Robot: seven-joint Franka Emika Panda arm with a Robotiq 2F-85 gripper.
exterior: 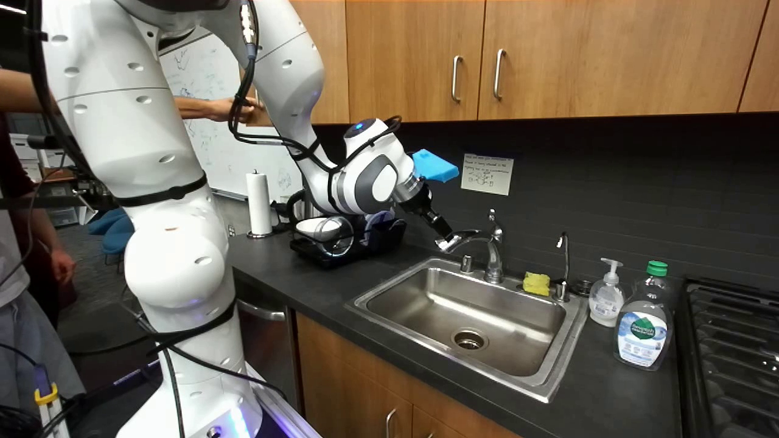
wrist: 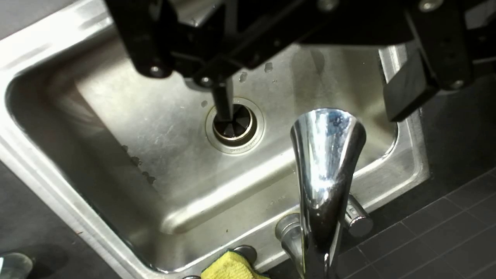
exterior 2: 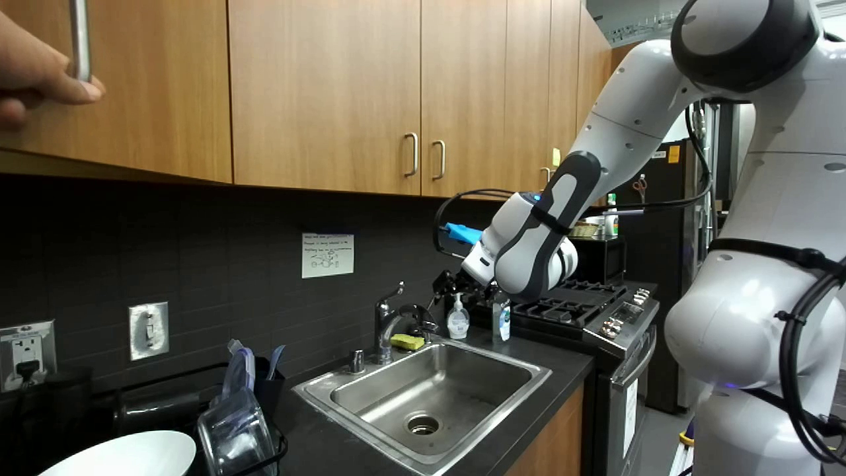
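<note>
My gripper stands open above the sink, its two black fingers wide apart in the wrist view and holding nothing. Between and below them in that view lies the mouth of the chrome faucet (wrist: 325,158). Exterior view 1 has the gripper tip right by the spout of the faucet (exterior: 493,255); whether they touch I cannot tell. Below is the empty steel sink (exterior: 453,310), with its round drain (wrist: 236,124) partly behind one finger. A yellow sponge (exterior: 537,283) rests on the sink's back rim.
A soap pump (exterior: 607,295) and a dish soap bottle (exterior: 644,321) stand right of the sink, before the stove (exterior: 734,365). A dish rack (exterior: 343,244) with dishes sits left. Wooden cabinets (exterior: 555,58) hang above. A person's hand (exterior 2: 39,71) grips a cabinet handle.
</note>
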